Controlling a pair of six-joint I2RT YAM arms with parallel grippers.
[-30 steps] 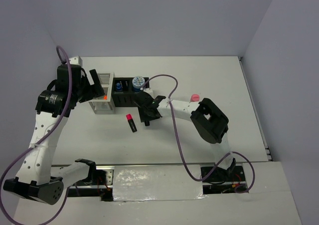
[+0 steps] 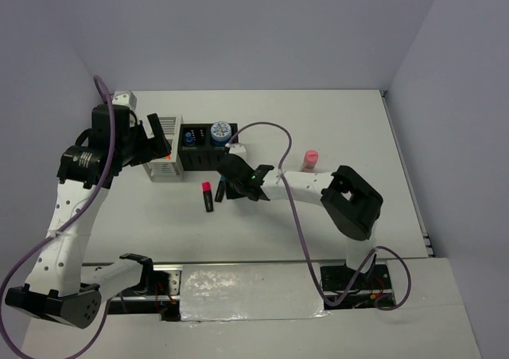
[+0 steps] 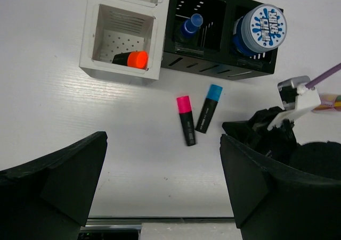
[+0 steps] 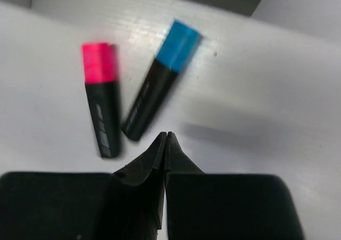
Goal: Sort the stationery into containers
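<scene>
A pink-capped marker point(image 3: 186, 121) and a blue-capped marker point(image 3: 208, 108) lie on the table in front of the containers. The white container point(image 3: 87, 43) holds an orange-capped marker point(image 3: 131, 59); the black container point(image 3: 217, 68) holds a blue bottle point(image 3: 189, 27) and a round tub point(image 3: 259, 31). My left gripper point(image 2: 155, 128) is raised at the left, open and empty above the table. My right gripper is shut with nothing between its fingertips, just to the right of the two markers.
A pink-topped object point(image 2: 309, 160) stands right of the black container, partly behind the right arm. The table's back right and near left are clear.
The right arm has shifted toward the front and right, uncovering more of the blue-capped marker. The pink-capped marker appears slightly straighter. The left arm is nearly still.
</scene>
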